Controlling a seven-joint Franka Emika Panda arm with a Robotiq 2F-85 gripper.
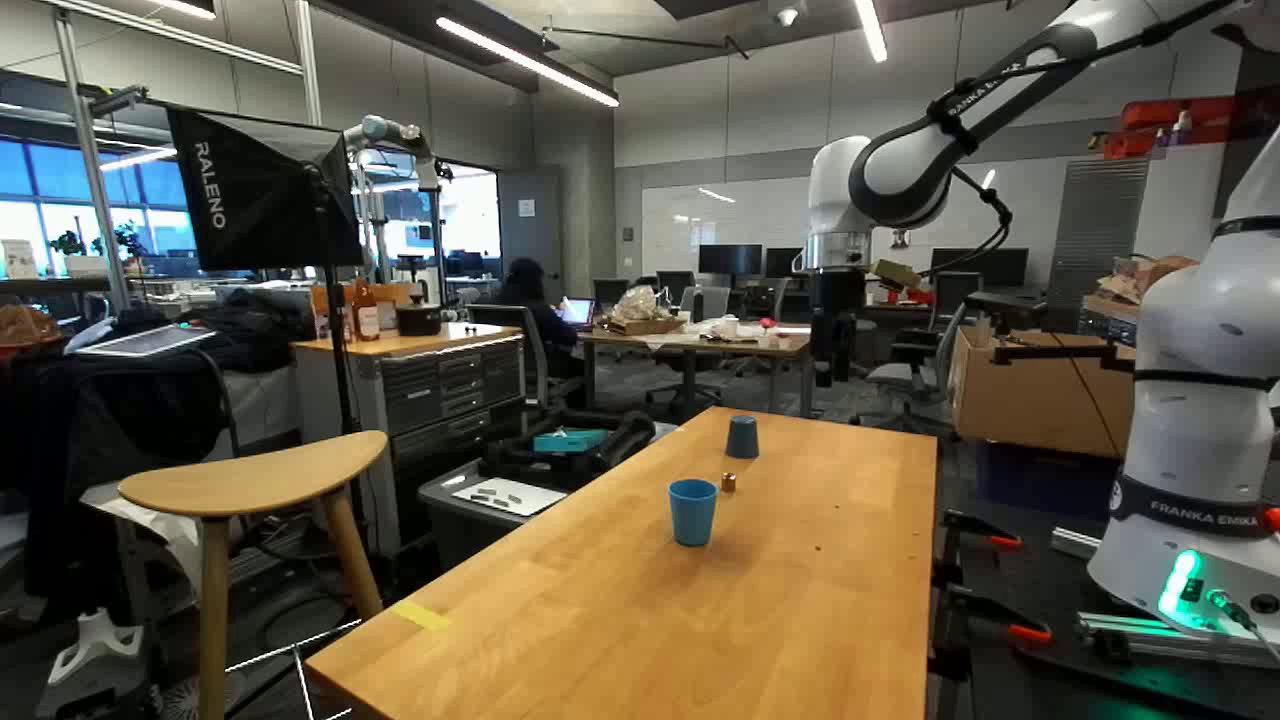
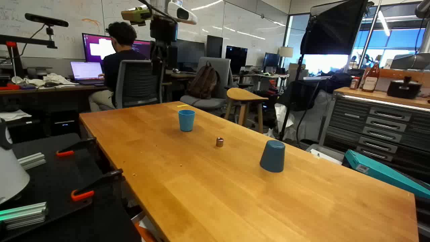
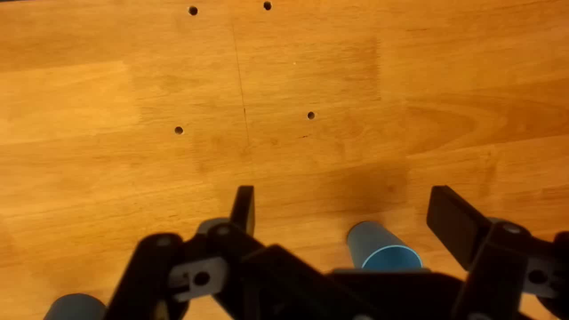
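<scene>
A light blue cup stands upright on the wooden table, its mouth facing up. The darker blue-grey cup rests upside down, nearer the other end. Between the two sits a small brown metallic cylinder; in the wrist view it does not show. High above the table hangs my gripper, fingers spread wide and nothing between them. Below it in the wrist view, the light blue cup shows partly behind the gripper body, and the top of the dark cup appears at the lower left.
Orange-tipped clamps grip the table edge on the robot's side. A wooden stool and a grey bin stand off the far side. Much of the tabletop is bare, apart from a strip of yellow tape.
</scene>
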